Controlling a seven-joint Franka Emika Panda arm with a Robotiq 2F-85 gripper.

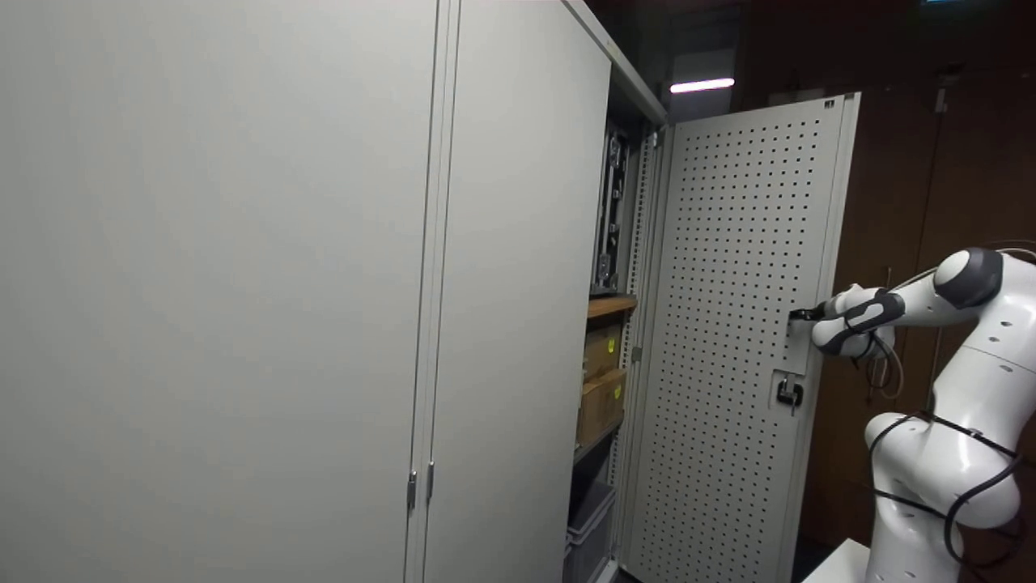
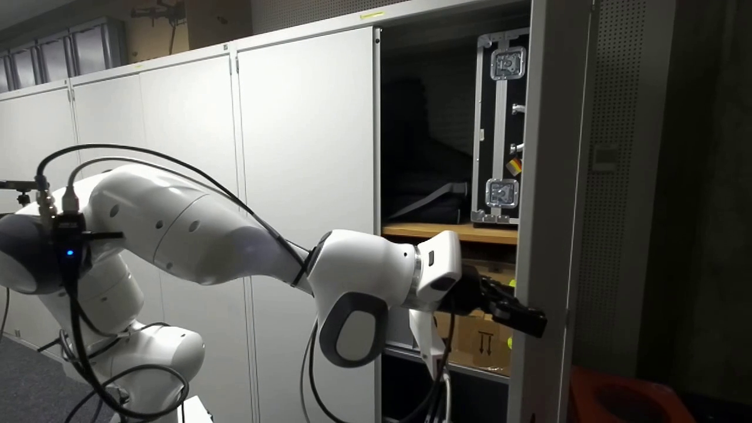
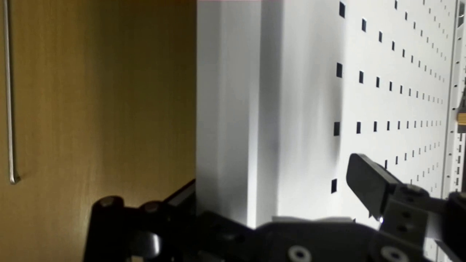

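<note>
A tall grey cabinet door (image 1: 743, 321) stands swung open, its perforated inner face toward the first exterior camera. My open gripper straddles the door's free edge (image 3: 233, 113) in the wrist view. One black finger (image 3: 371, 177) is on the perforated side, and the other is on the outer side, by the brown background. The panel's edge lies between them, with a visible gap to the right finger; contact on the left side cannot be made out. In the second exterior view, the fingers (image 2: 518, 314) overlap the door edge. Below the gripper sits the door's black latch (image 1: 790, 393).
Inside the cabinet (image 2: 451, 229) are a shelf, a black case with metal corners (image 2: 502, 127) and cardboard boxes (image 1: 602, 403). The neighbouring door (image 1: 515, 291) is closed. A red object (image 2: 620, 398) lies low behind the open door.
</note>
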